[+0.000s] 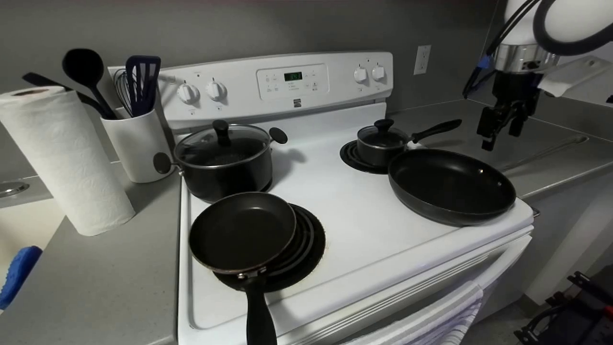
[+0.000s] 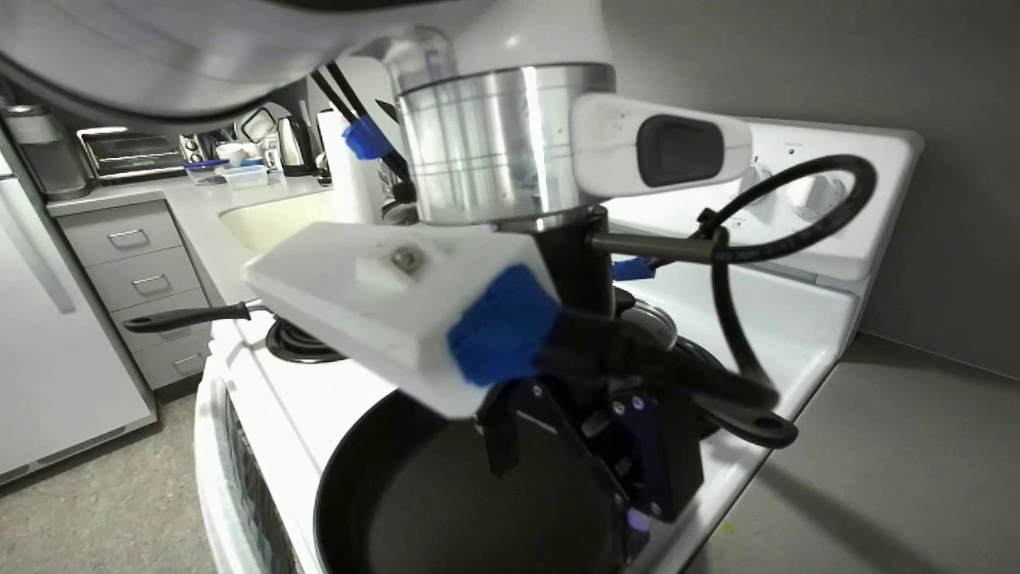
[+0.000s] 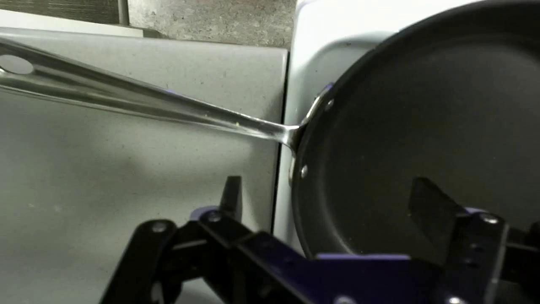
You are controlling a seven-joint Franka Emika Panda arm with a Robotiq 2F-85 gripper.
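My gripper (image 1: 501, 137) hangs open in the air near the right end of the stove, nothing between its fingers. Below it in the wrist view lies the large black frying pan (image 3: 420, 126), its left rim showing between the two fingertips. From that rim a metal handle (image 3: 167, 104) reaches left over the counter, ahead of the fingers and clear of them. Exterior view 1 shows the same pan (image 1: 448, 184) on the stove's front right. In exterior view 2 the arm covers part of the pan (image 2: 478, 516).
A small lidded saucepan (image 1: 382, 143) sits behind the pan, handle pointing right. A lidded pot (image 1: 227, 166) and a small skillet (image 1: 244, 233) occupy the stove's left. Paper towels (image 1: 66, 158) and a utensil crock (image 1: 138, 146) stand farther left. The stove's middle (image 1: 336, 230) is bare.
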